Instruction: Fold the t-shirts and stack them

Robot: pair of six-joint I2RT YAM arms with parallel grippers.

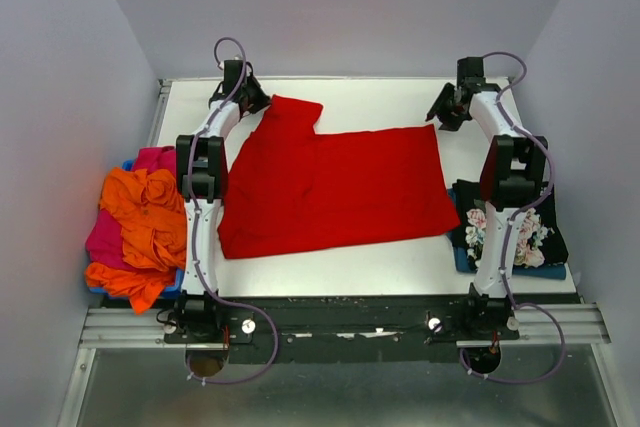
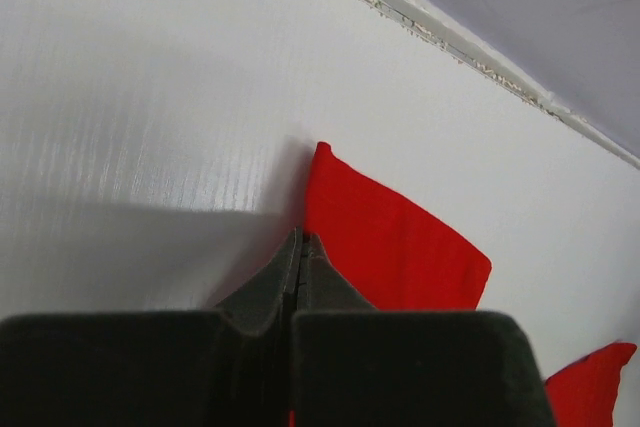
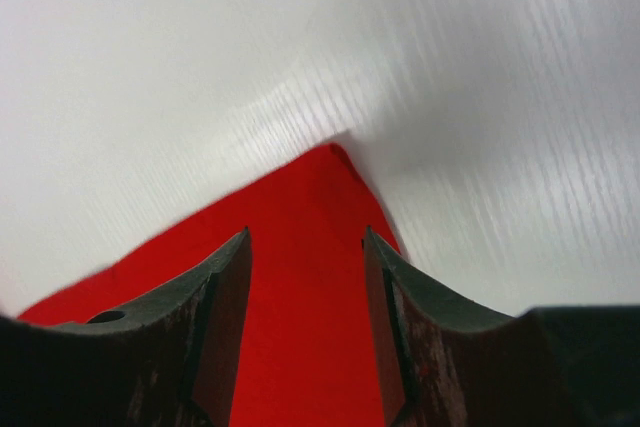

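A red T-shirt [image 1: 340,187] lies spread flat on the white table, one sleeve reaching up at the top left. My left gripper [image 1: 260,102] is shut at that sleeve's outer edge; in the left wrist view its closed fingertips [image 2: 300,247] rest over the sleeve's edge, and whether any cloth is between them is hard to tell. My right gripper [image 1: 442,112] is open above the shirt's top right corner [image 3: 330,172], with the red cloth lying under its fingers, not held, in the right wrist view.
A blue bin of orange and pink clothes [image 1: 140,227] is at the left. At the right, dark flowered folded cloth [image 1: 475,227] lies on a blue item. The table is bare above and below the red shirt.
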